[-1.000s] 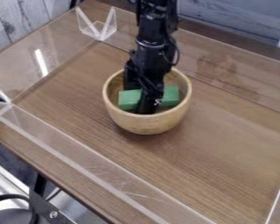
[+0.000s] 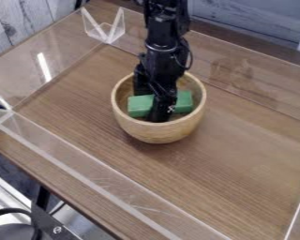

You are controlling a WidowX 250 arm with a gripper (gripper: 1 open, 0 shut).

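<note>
A black robot arm reaches down from the top centre, its gripper [image 2: 157,90] inside a round wooden bowl [image 2: 159,133] on the wooden table. A green block lies in the bowl, partly covered by the dark gripper. Whether the fingers are open or shut on a green piece is hard to make out, as they are dark and overlap.
A white angular outline or small object [image 2: 105,23] is at the upper left of the table. The table's left edge runs diagonally, with black cables [image 2: 18,216] beyond it at the lower left. The right and front of the table are clear.
The gripper and arm have shifted very slightly within the bowl; the bowl and its contents look almost unchanged.
</note>
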